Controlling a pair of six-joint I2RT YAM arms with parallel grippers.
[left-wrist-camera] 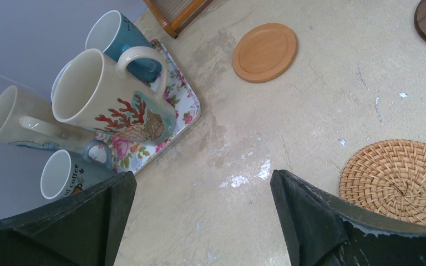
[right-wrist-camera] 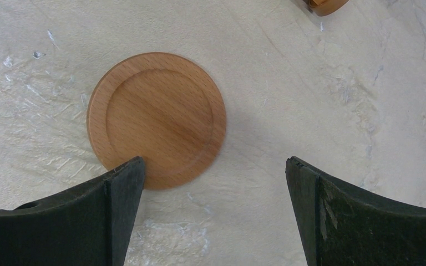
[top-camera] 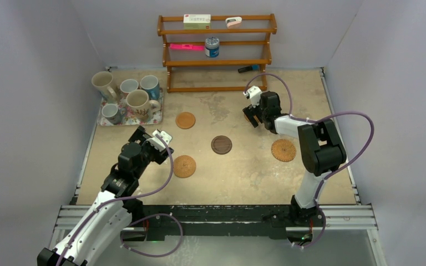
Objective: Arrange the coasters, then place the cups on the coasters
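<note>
Several cups crowd a floral tray (top-camera: 156,118) at the back left. Among them are a large cream mug with a coral picture (left-wrist-camera: 127,113), a blue cup (top-camera: 150,86) and a small grey cup (left-wrist-camera: 66,176). Coasters lie spread over the table: plain wood (top-camera: 185,120), dark wood (top-camera: 221,145), woven at left (top-camera: 184,166), woven at right (top-camera: 283,150), and another wooden one (right-wrist-camera: 161,122) beneath the right gripper. In front of the tray, my left gripper stands open and empty. My right gripper is open too, one finger overlapping that coaster's edge in the right wrist view.
A wooden shelf rack (top-camera: 216,62) stands at the back, bearing a box (top-camera: 197,21), a pink item (top-camera: 187,47) and a blue-labelled jar (top-camera: 212,47). Purple cables loop along both arms. Bare tabletop (top-camera: 244,177) stretches across the front middle.
</note>
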